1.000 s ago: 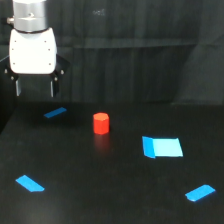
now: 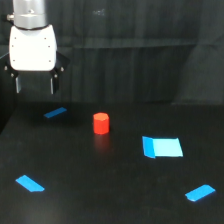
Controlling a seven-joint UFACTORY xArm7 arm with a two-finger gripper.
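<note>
A white robot arm with a gripper (image 2: 34,66) hangs at the upper left in the camera view, above the dark table; its fingers are dark and hard to make out against the background. A red block (image 2: 101,123) stands near the middle of the table. At the right lies a light blue square (image 2: 168,147) with a darker blue strip (image 2: 148,146) along its left side.
Short blue strips lie on the table at the back left (image 2: 55,112), front left (image 2: 29,183) and front right (image 2: 200,193). The table (image 2: 110,190) is otherwise clear.
The arm has shifted very slightly upward. The objects on the table have not moved.
</note>
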